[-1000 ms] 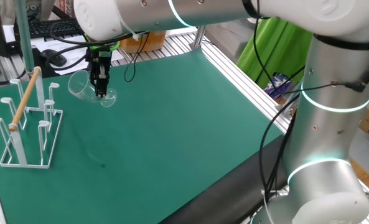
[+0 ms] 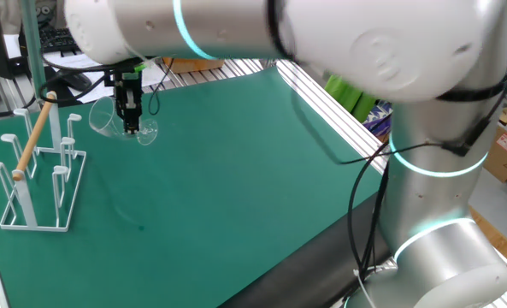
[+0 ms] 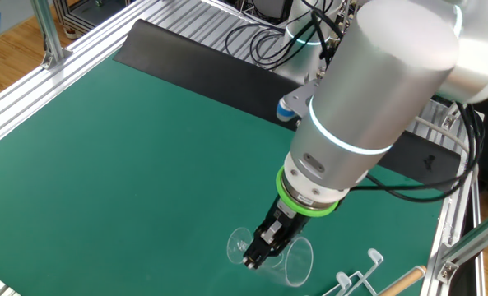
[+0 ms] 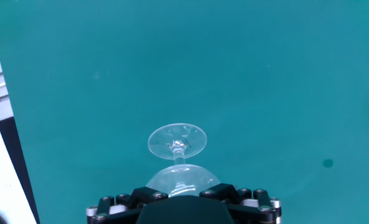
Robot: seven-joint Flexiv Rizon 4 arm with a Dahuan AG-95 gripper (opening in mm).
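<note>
A clear stemmed glass (image 2: 102, 117) lies sideways in my gripper (image 2: 131, 132), its bowl towards the rack and its round foot on the other side. My gripper is shut on it, between bowl and foot as exterior view 2 shows, where the glass (image 3: 298, 261) sits across the fingertips of the gripper (image 3: 250, 263). From the wrist, the foot of the glass (image 4: 177, 140) shows ahead of the gripper, with part of the bowl hidden by the fingers. A white wire rack (image 2: 35, 228) with upright hooks and a wooden handle stands left of the gripper.
The green mat (image 2: 236, 188) is bare across its middle and right. Papers and a keyboard (image 2: 58, 40) lie beyond its far edge. A black roll (image 2: 309, 257) runs along the side near the arm's base. Cables hang by the arm.
In exterior view 1 my gripper and the glass have shifted slightly left, towards the rack's side. The arm's upper link has come lower and further left. The rack has stayed put.
</note>
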